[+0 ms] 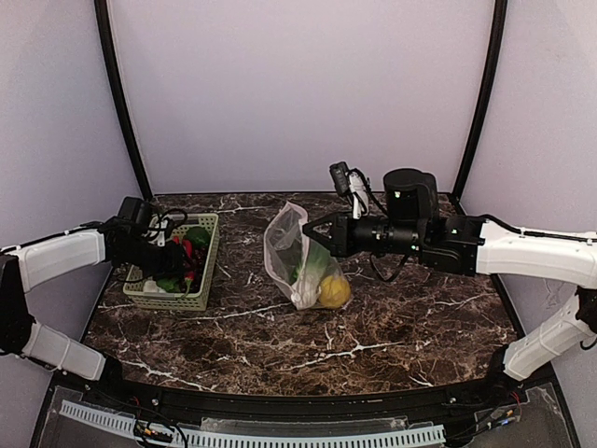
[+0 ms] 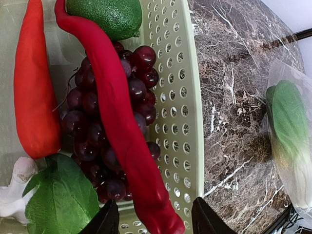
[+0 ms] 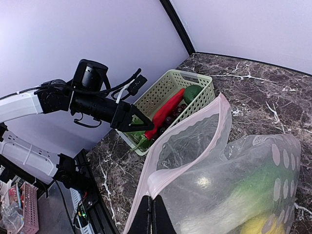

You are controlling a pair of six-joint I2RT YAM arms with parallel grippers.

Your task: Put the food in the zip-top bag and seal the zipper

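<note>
A pale green basket (image 1: pixel 210 261) at left holds red peppers (image 2: pixel 117 107), grapes (image 2: pixel 85 122), a green avocado-like item (image 2: pixel 105 17) and leafy greens (image 2: pixel 61 195). My left gripper is over it, fingers apart around a long red pepper's lower end. The clear zip bag (image 1: pixel 284 252), at centre, contains a green-and-white vegetable (image 2: pixel 287 126) and a yellow round item (image 1: pixel 333 290). My right gripper is shut on the bag's pink zipper rim, holding that edge raised.
The marble table (image 1: pixel 233 345) is clear at the front and behind the bag. Walls close off the back and both sides.
</note>
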